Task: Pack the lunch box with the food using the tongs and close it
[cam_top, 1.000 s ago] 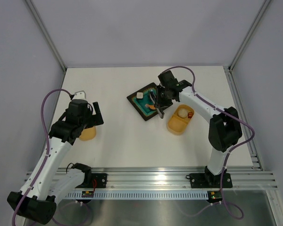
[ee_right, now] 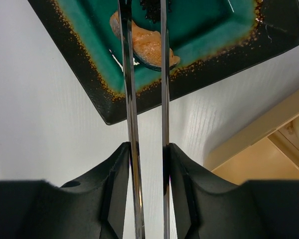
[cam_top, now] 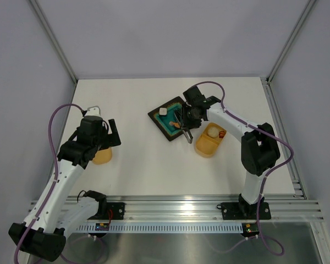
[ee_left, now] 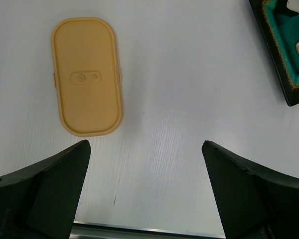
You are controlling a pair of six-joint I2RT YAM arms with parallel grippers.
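Observation:
A dark tray [cam_top: 154, 115] with a teal inside holds a pale block [cam_top: 163, 111], an orange-brown piece [ee_right: 148, 47] and a dark piece. My right gripper [cam_top: 183, 128] is over the tray with long metal tongs; in the right wrist view they straddle the orange piece, part open, and I cannot tell if they touch it. An open lunch box [cam_top: 207, 146] with a round pale item and reddish pieces sits right of the tray. A yellow lid [ee_left: 87, 77] lies at the left, below my open, empty left gripper.
The middle and front of the white table [cam_top: 148, 165] are clear. Walls bound the table at back and sides.
The right arm has shifted slightly toward the front and left over the tray since about a second ago. The left arm has not moved.

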